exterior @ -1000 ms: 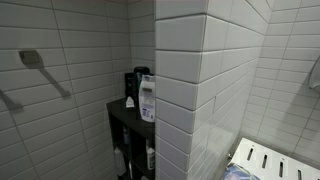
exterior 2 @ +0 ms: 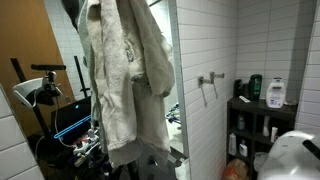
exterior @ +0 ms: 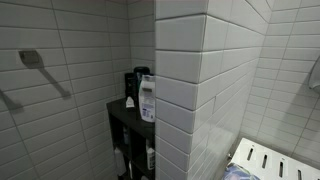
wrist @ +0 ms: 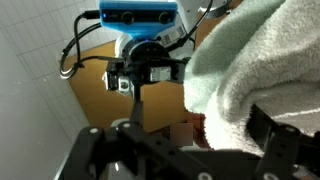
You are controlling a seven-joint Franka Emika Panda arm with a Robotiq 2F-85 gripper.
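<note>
A hanging towel (exterior 2: 128, 85), whitish with a greenish-grey side, fills the upper middle of exterior view 2. In the wrist view the same towel (wrist: 275, 85) covers the right side, its folded edge reaching down between the fingers and against the right one. My gripper is open, its black fingers (wrist: 135, 142) spread wide along the bottom of the wrist view. The right finger overlaps the cloth; whether they touch, I cannot tell. Neither exterior view shows the gripper.
A black shelf (exterior 2: 250, 108) with several bottles, among them a white jug (exterior 2: 277, 92), stands in the tiled corner. A white rounded body (exterior 2: 292, 158) fills the lower right of exterior view 2. A tiled wall edge (exterior: 182, 90) blocks much of exterior view 1.
</note>
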